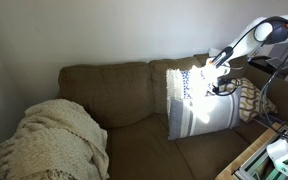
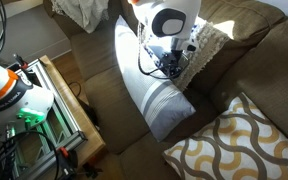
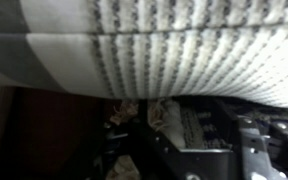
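A white pillow with grey stripes (image 2: 149, 88) leans on the sofa, and its ribbed cloth (image 3: 184, 55) fills the upper part of the wrist view. Close against its upper edge, on the sofa-back side, is my gripper (image 2: 170, 68). A pale knitted throw (image 1: 174, 88) hangs over the sofa back behind the pillow. In the wrist view, cream fringe and patterned cloth (image 3: 192, 125) show below the pillow, among my dark gripper parts. Shadow hides the fingertips, so how far the fingers are apart, or whether cloth lies between them, is unclear.
A yellow, grey and white patterned pillow (image 2: 234, 145) lies at one end of the brown sofa. A bulky cream blanket (image 1: 54, 145) covers the other end. The seat cushion (image 1: 139, 150) between is bare. A wooden table edge (image 2: 72, 105) stands in front.
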